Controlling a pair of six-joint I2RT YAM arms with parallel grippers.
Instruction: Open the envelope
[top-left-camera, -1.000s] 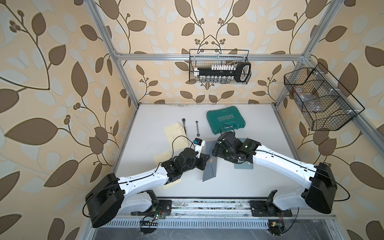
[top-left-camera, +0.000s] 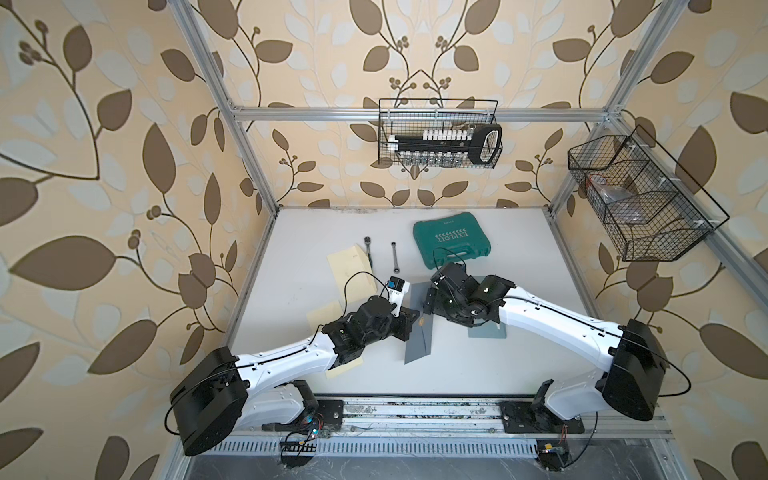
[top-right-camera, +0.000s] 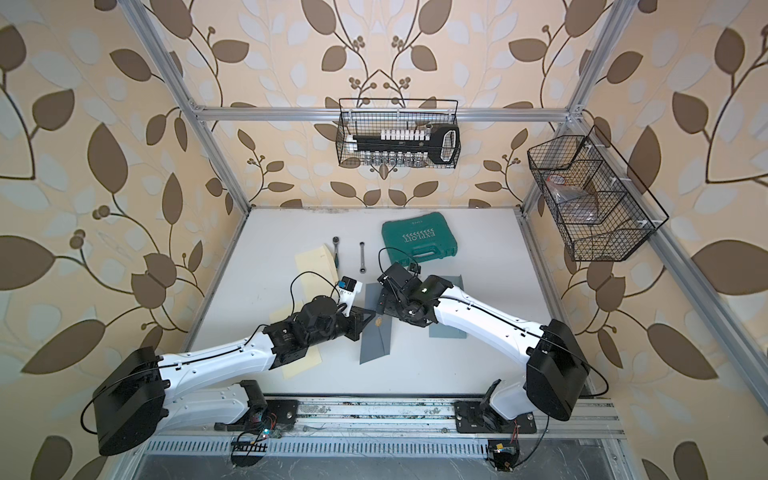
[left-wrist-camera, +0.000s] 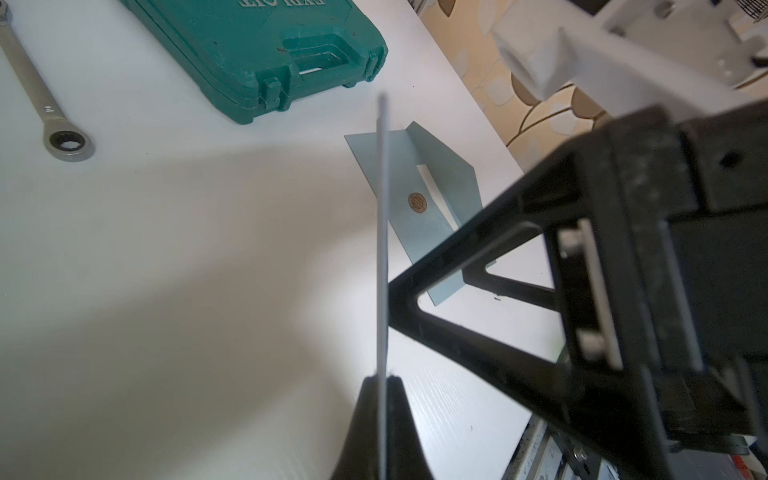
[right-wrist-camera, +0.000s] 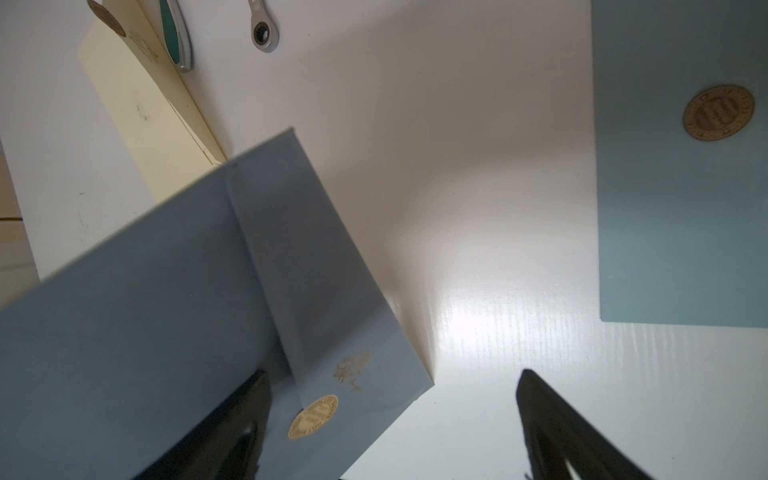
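Observation:
A grey-blue envelope stands raised between my two arms, and my left gripper is shut on it. Its thin edge runs upward from the left fingers in the left wrist view. From the right wrist, its flap side shows, with a round brown seal near one corner. My right gripper is open, facing that side. One right finger overlaps the envelope in the view, and the corner appears between the fingers; whether they touch it I cannot tell.
Another blue-grey envelope lies on the table to the right, partly under the right arm. Cream envelopes lie at left. Wrenches and a green case are farther back. The front of the table is clear.
My right gripper has shifted slightly to the left, closer to the held envelope. The left arm and its envelope look nearly still.

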